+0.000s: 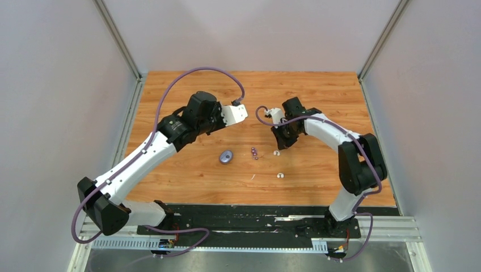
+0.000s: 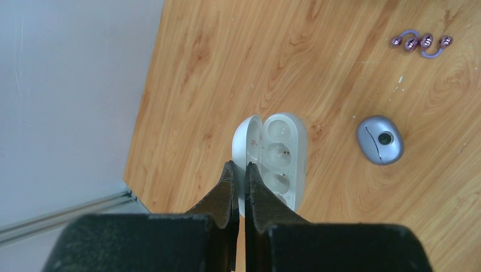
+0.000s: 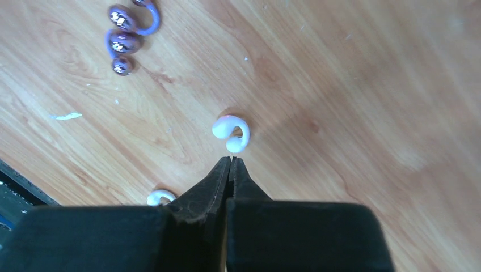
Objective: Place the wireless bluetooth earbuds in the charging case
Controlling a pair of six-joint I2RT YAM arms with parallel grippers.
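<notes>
In the left wrist view, my left gripper is shut on a wall of the white charging case (image 2: 293, 153), white showing between the fingers. The case's lid is open, with several round hollows facing the camera; the top view hides it beneath the left arm. One white earbud (image 3: 241, 129) lies on the wood just ahead of my right gripper, which is shut with nothing between its fingertips. A second white earbud (image 1: 280, 175) rests nearer the table's front edge.
Purple earbuds (image 1: 254, 153) lie mid-table, left of the white ones. A rounded grey-purple case (image 1: 226, 157) sits farther left. Side walls flank the table (image 1: 187, 187); its front middle is mostly clear.
</notes>
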